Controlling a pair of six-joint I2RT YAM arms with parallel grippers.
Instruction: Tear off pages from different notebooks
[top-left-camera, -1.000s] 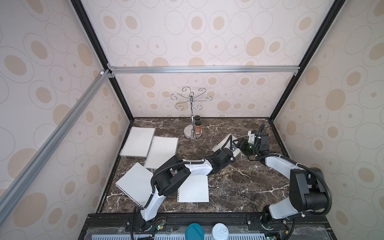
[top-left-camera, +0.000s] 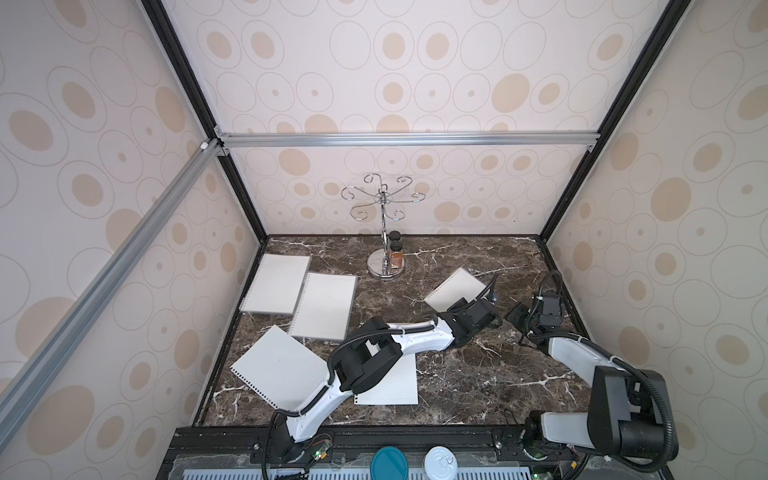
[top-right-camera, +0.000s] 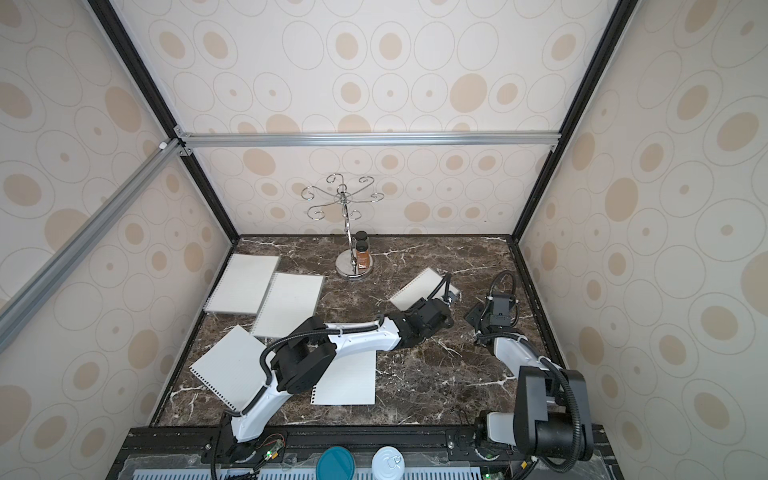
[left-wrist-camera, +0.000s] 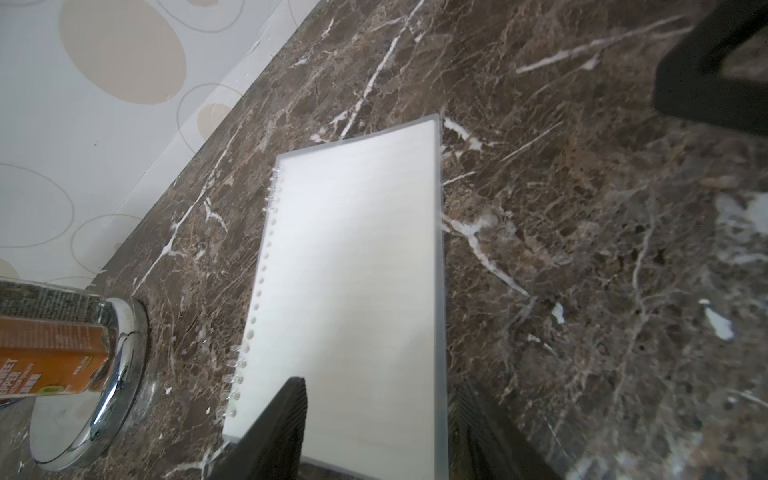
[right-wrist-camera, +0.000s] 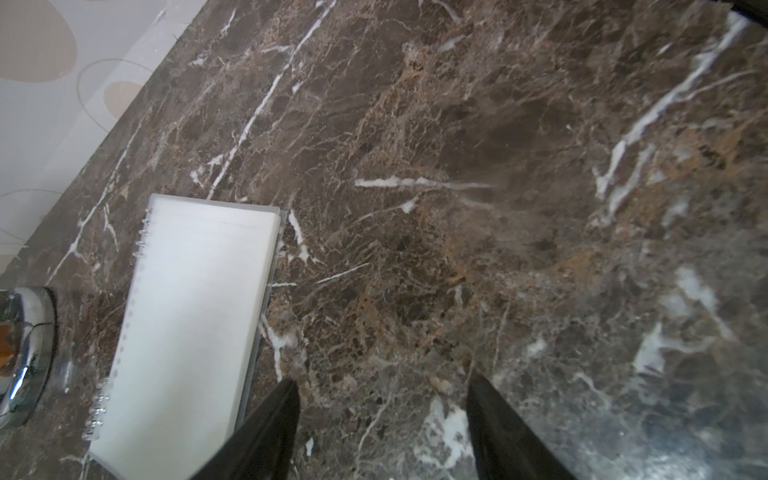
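A small spiral notebook lies at the back right, blank page up, also in the right wrist view (right-wrist-camera: 184, 320). My left gripper hangs low over its lower right end, part open, nothing visible between its fingers. My right gripper is to the notebook's right, above bare marble, part open and empty. Two white notebooks (top-left-camera: 273, 280) (top-left-camera: 321, 304) lie at the left, a third (top-left-camera: 272, 368) at the front left, and another (top-left-camera: 388, 388) front middle, partly under the left arm.
A chrome hook stand (top-left-camera: 384, 200) with a dark-lidded jar (top-left-camera: 396, 252) stands at the back middle. Bare marble (top-left-camera: 480, 376) lies at the front right, between the arms and the wall.
My right gripper has moved right and toward the front, off the small notebook. My left gripper has moved somewhat to the right.
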